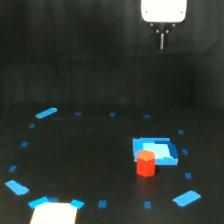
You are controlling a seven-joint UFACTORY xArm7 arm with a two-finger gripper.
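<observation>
A red block with a faceted outline stands upright on the dark table, right of the middle. Just behind it is a small blue tray with a pale floor; the block covers part of its front left side. High above, at the top edge of the view, hangs my gripper, well clear of both. Its fingers are small and dark against the dark backdrop, so how they stand cannot be made out. Nothing visible hangs below them.
A pale object is cut off by the bottom edge at left. Flat blue strips and small blue squares mark the table around a wide bare middle and left area.
</observation>
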